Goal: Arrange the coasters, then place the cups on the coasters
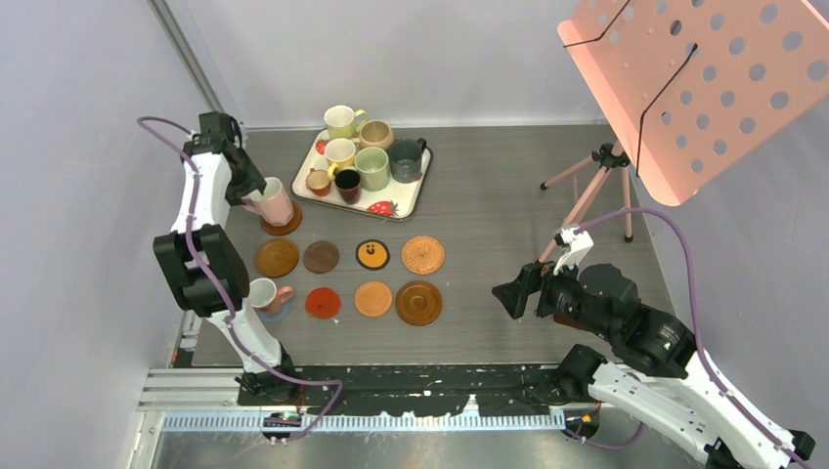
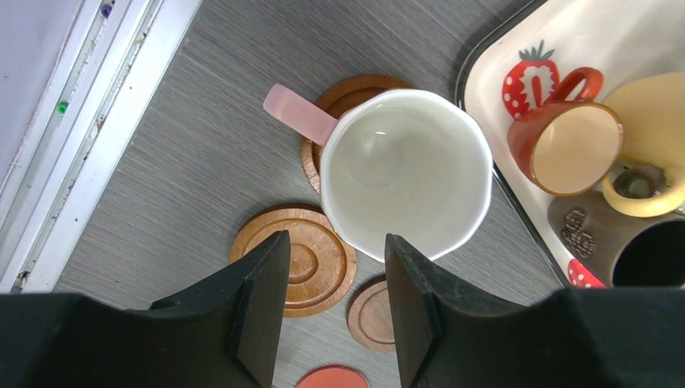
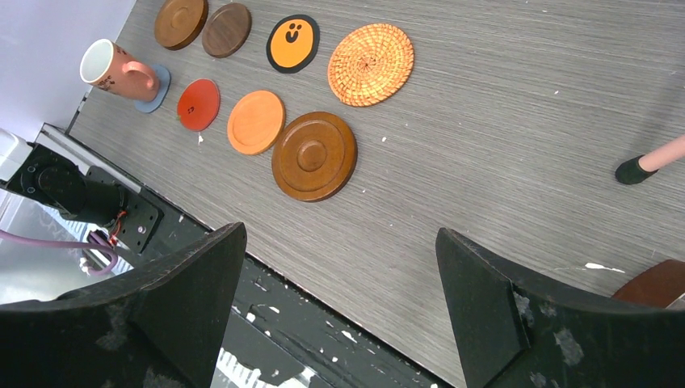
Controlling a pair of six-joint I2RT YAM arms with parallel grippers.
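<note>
A pale pink cup (image 1: 274,203) with a handle stands on a wooden coaster (image 1: 282,227) at the left, beside the tray. My left gripper is open above it; in the left wrist view the white-lined cup (image 2: 404,178) fills the space beyond the fingertips, its handle pointing up-left, with a bare wooden coaster (image 2: 295,299) below it. My right gripper (image 1: 518,288) hangs open over the right of the table, nothing between its fingers.
A tray (image 1: 415,195) of several cups stands at the back. Assorted coasters lie mid-table; a second pink mug (image 1: 269,293) sits on a blue one at front left. A pink tripod (image 1: 587,200) stands at the right.
</note>
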